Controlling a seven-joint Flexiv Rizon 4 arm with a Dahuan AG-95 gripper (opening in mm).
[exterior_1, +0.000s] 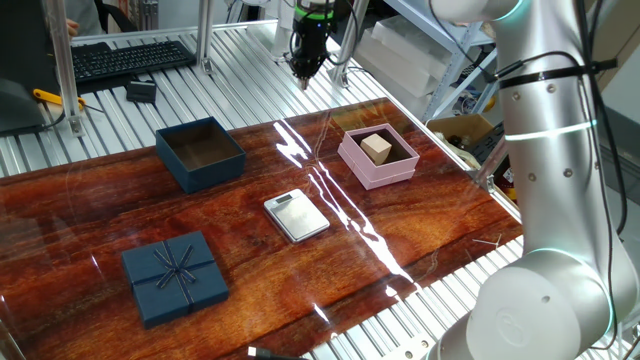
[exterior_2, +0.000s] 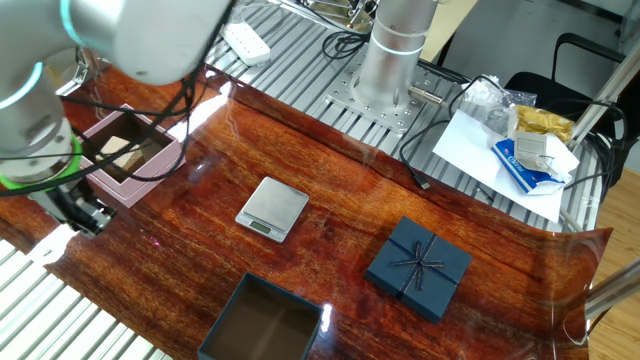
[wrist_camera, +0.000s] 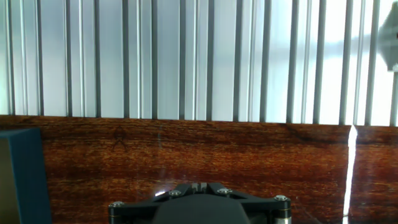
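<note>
My gripper (exterior_1: 304, 82) hangs above the brown wood-grain mat, near its far edge. Its fingertips meet at the lower edge of the wrist view, so the gripper is shut, with nothing visible between them. A wooden block (exterior_1: 376, 149) rests inside the open pink box (exterior_1: 378, 180). The open dark blue box (exterior_1: 214, 175) is empty, and its lid with a ribbon bow (exterior_1: 150, 300) lies flat nearer the front. Between the boxes sits a silver scale (exterior_1: 298, 216). The blue box's edge (wrist_camera: 28, 177) shows at left in the wrist view.
A keyboard (exterior_1: 135, 62) lies at the back left. White paper (exterior_2: 470, 160) with a blue packet (exterior_2: 522, 170) is near the arm's base (exterior_2: 385, 95). Loose cables cross the table there. Bare mat surrounds the scale.
</note>
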